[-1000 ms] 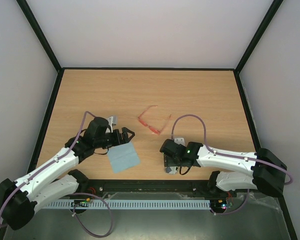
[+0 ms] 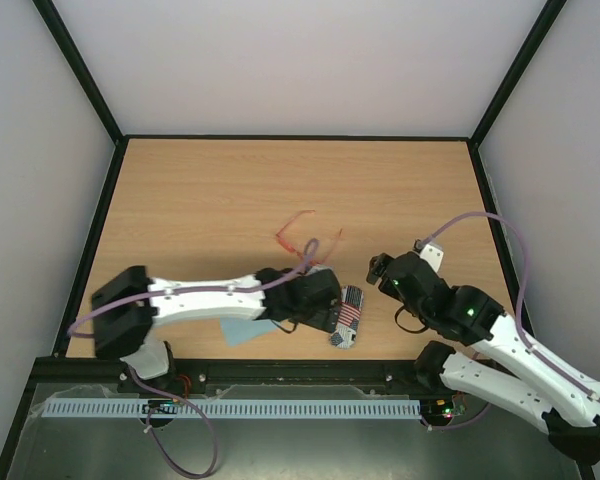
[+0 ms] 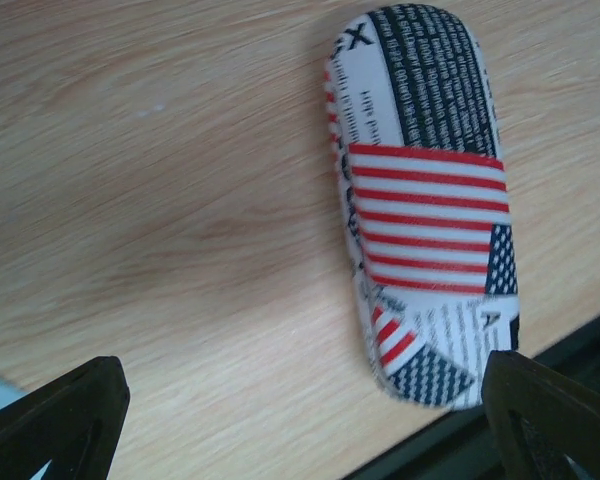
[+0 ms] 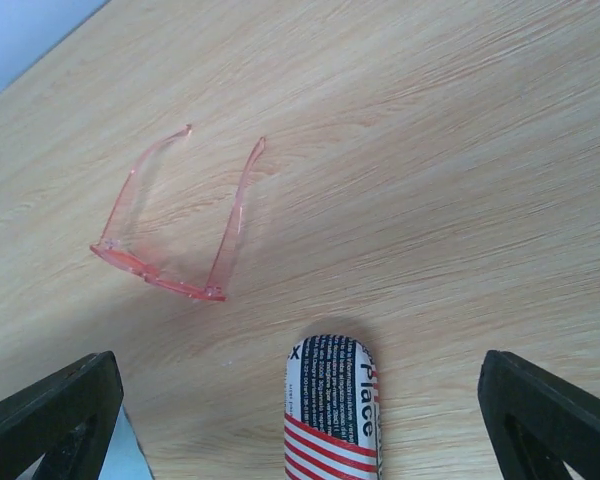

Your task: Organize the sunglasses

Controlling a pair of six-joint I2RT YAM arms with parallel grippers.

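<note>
Pink folded-open sunglasses point(image 4: 220, 250) lie on the table, lenses not clearly seen. Below them is a glasses case point(image 3: 430, 250) printed with flag stripes and lettering point(image 2: 346, 320). A light blue cloth point(image 2: 242, 331) lies left of the case, partly under my left arm. My left gripper stands open above the table just left of and over the case's near end, nothing between its fingers. My right gripper is open, right of the case in the top view, facing the case and sunglasses, holding nothing.
The wooden table point(image 2: 200, 190) is clear at the back and along the right side behind the right arm. Dark frame rails edge it, with the front edge close below the case.
My left arm has swung right over the cloth toward the case. My right arm has moved up and right, away from the case, uncovering it.
</note>
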